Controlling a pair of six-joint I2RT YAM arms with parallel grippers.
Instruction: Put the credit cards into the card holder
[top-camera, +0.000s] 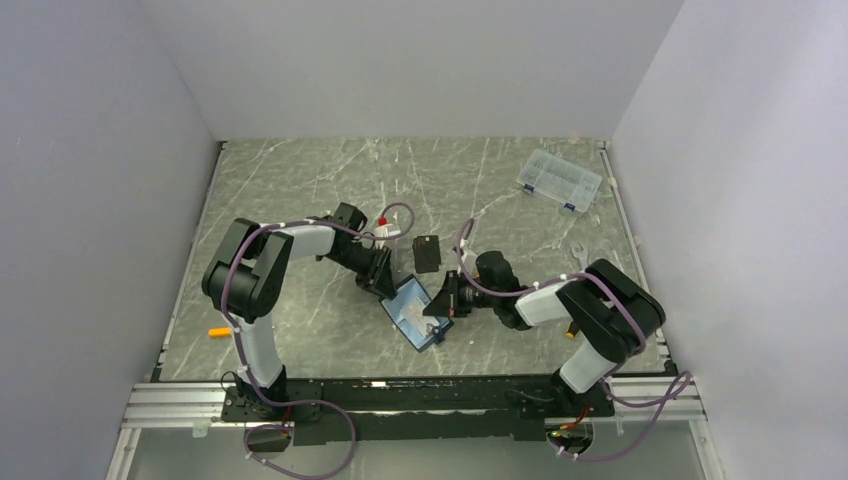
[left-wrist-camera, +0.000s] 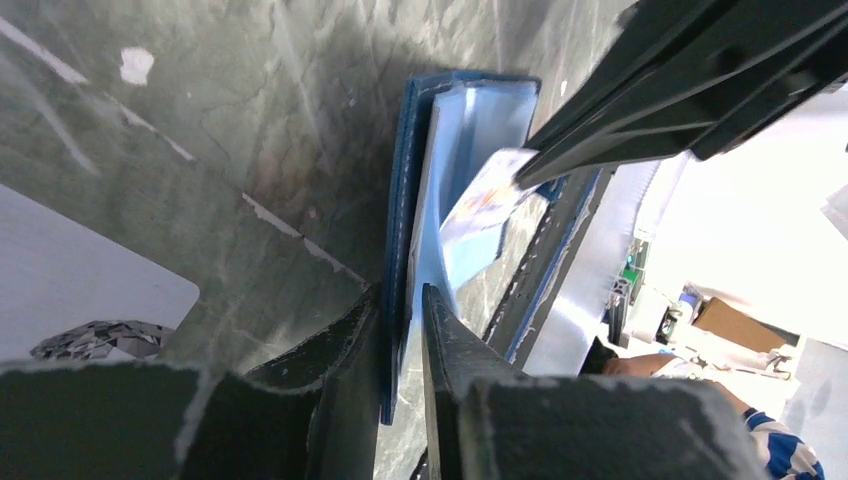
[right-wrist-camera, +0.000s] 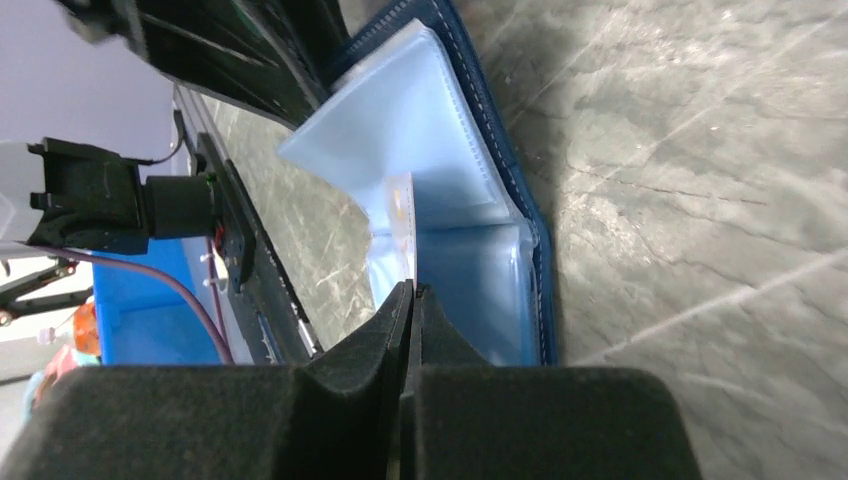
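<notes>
The open card holder (top-camera: 410, 318), dark blue with light-blue sleeves, lies on the marble table between my grippers. My left gripper (top-camera: 385, 290) is at its upper-left edge; in the left wrist view its fingertips straddle the holder's edge (left-wrist-camera: 397, 250), part open. My right gripper (top-camera: 447, 305) is over the holder's right side, shut on a thin white card (right-wrist-camera: 402, 220) that stands edge-on against the sleeves (right-wrist-camera: 465, 280). In the left wrist view that card (left-wrist-camera: 485, 195) lies partly across the light-blue sleeve.
A dark card-like item (top-camera: 426, 253) lies behind the holder, with a clear compartment box (top-camera: 559, 180) at back right. A wrench (top-camera: 581, 258) lies at right, an orange object (top-camera: 219, 332) at far left. The back of the table is mostly free.
</notes>
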